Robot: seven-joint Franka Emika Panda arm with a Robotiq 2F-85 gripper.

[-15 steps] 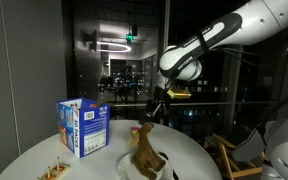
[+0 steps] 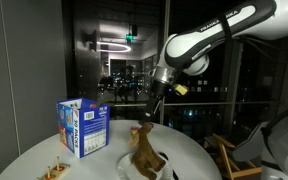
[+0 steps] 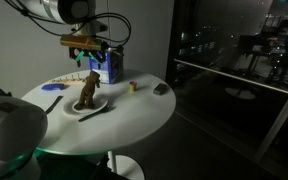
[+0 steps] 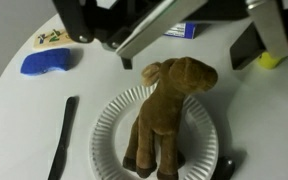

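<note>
A brown stuffed animal toy (image 4: pixel 169 110) sits upright on a white paper plate (image 4: pixel 105 130), which rests on the round white table. The same toy (image 3: pixel 89 90) shows at the left of exterior view 2 and at the bottom of exterior view 1. Above it hangs my gripper, its fingers wide apart and nothing between them. In the wrist view the toy's head lies just below the gap in the image. From exterior view 1 the gripper (image 2: pixel 154 105) appears above the toy, apart from it.
A blue box (image 2: pixel 84 128) stands on the table behind the plate. A blue sponge (image 4: pixel 46 61) and a dark knife (image 4: pixel 62 138) lie left of the plate. A yellow item (image 3: pixel 132 87) and a dark object (image 3: pixel 161 89) sit to the right. The table's front right is clear.
My arm has shifted slightly in exterior view 1, with the gripper a little further left. The toy, plate and box have stayed where they were.
</note>
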